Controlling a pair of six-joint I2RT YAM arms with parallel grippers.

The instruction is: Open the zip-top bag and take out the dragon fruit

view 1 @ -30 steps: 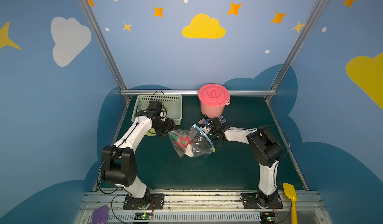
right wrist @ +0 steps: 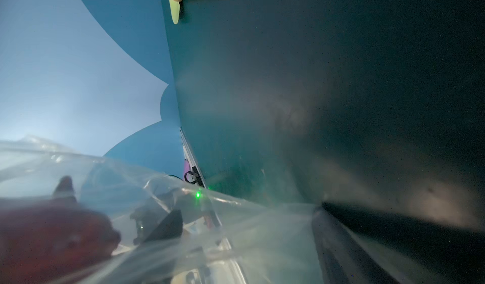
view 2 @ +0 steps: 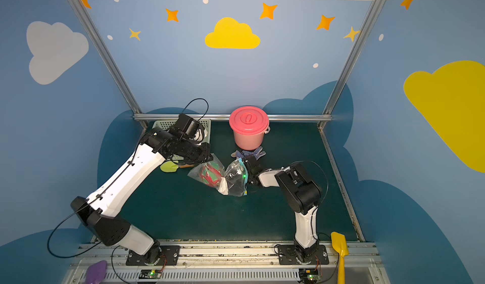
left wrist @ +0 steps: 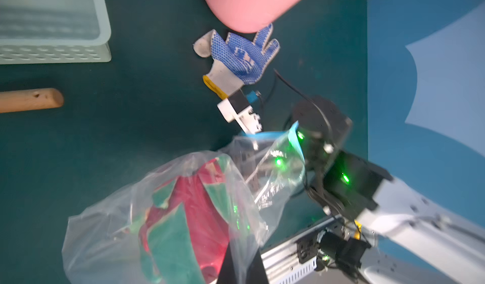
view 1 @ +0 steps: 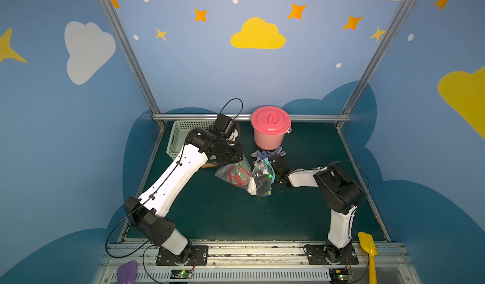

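The clear zip top bag (left wrist: 116, 233) has a blue zip edge at its right. Inside shows the red and green dragon fruit (left wrist: 197, 218), also visible from above (view 1: 237, 173). My left gripper (view 1: 237, 157) is above the bag, shut, its tips under crumpled plastic in the left wrist view. My right gripper (view 2: 247, 175) is open at the zip end on the right, low near the table. In the right wrist view, plastic blurs over its fingers; whether any film lies between them is unclear.
A pink lidded bucket (view 1: 268, 135) stands at the back, with a blue glove (left wrist: 242, 56) before it. A green basket (left wrist: 50, 51) and wooden handle (left wrist: 30, 99) lie back left. The front table area is clear.
My left arm has risen and moved right over the bag. The bag's left part is lifted slightly; its zip end and my right gripper have shifted a little.
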